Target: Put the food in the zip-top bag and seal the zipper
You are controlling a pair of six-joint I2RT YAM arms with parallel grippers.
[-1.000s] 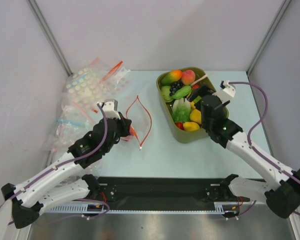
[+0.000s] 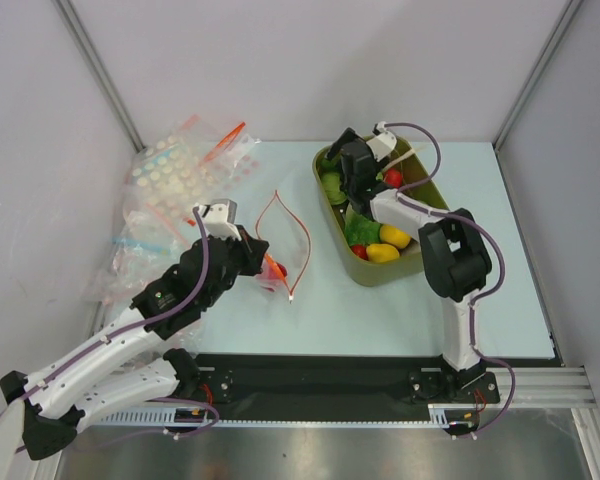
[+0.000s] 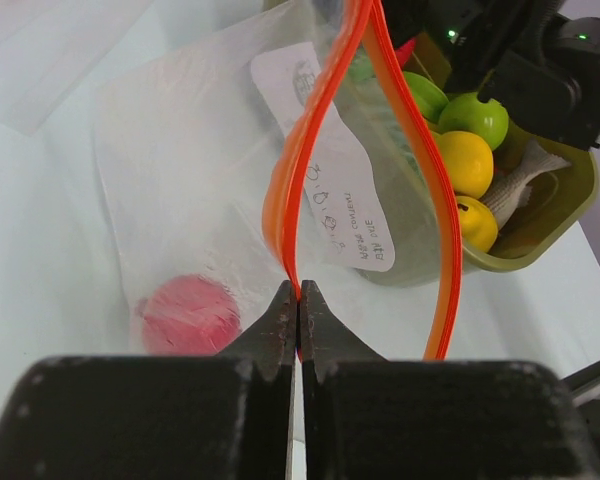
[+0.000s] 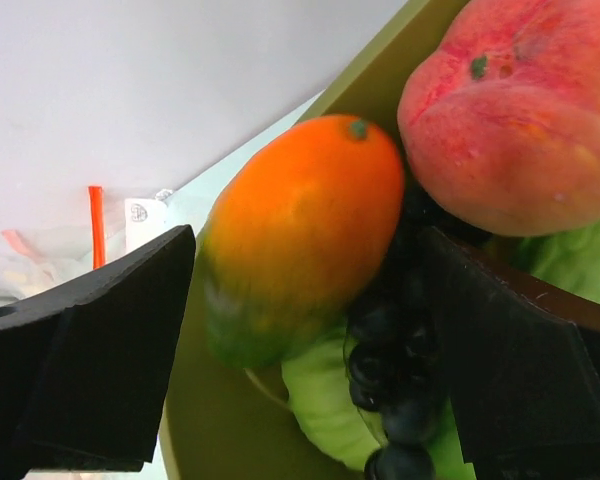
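A clear zip bag with an orange-red zipper (image 3: 435, 180) lies at mid-table, its mouth spread into a loop. My left gripper is shut on the near part of that zipper edge. Inside the bag is a round red food item (image 3: 190, 315). Over the far left end of the food bin, my right gripper is open. An orange-and-green mango (image 4: 305, 215) shows between its fingers, nearer the left one, and I see no grip on it. In the top view the right arm covers the mango.
The olive bin (image 2: 337, 240) also holds a peach (image 4: 520, 120), black grapes (image 4: 375, 365), leafy greens (image 2: 360, 228) and yellow fruit (image 2: 382, 252). More clear bags (image 2: 170, 175) lie at the left. Bare white table (image 2: 370, 320) shows in front of the bin.
The right gripper has swung left and inward from the bin's right side to the mango end, coming down close. Left gripper holds its place; the bag's loop has shifted slightly.
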